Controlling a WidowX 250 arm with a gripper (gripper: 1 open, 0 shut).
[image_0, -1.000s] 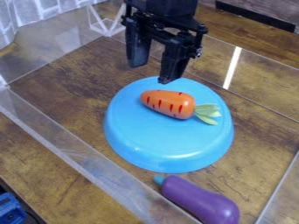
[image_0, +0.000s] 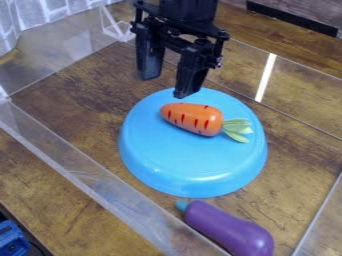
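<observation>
The black gripper (image_0: 171, 78) hangs at the top centre, its two fingers apart with nothing seen between them. Below it an orange carrot (image_0: 191, 117) with pale green leaves lies on an upturned-looking light blue round plate (image_0: 187, 166). A purple eggplant (image_0: 230, 227) with a teal stem lies at the lower right, in front of the plate.
The wooden floor (image_0: 74, 95) is clear to the left of the plate. Transparent walls (image_0: 54, 160) edge the area at left and right, and part of a blue object (image_0: 11, 240) shows at the lower left corner.
The gripper has shifted very slightly; the carrot, plate and eggplant are unmoved.
</observation>
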